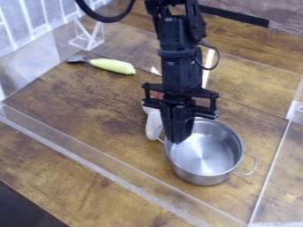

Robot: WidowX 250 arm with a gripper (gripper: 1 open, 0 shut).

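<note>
My black gripper [178, 129] hangs over the left rim of a steel pot [207, 160], its fingers close together and pointing down. Nothing shows between them. A pale, soft-looking object [153, 124] lies just left of the pot, partly hidden behind the gripper, with a bit of red behind it. The pot has wire handles on either side.
A utensil with a yellow-green handle lies at the back left, near a white rack [88, 35]. Clear panels edge the wooden table [71, 151]. The front left of the table is bare.
</note>
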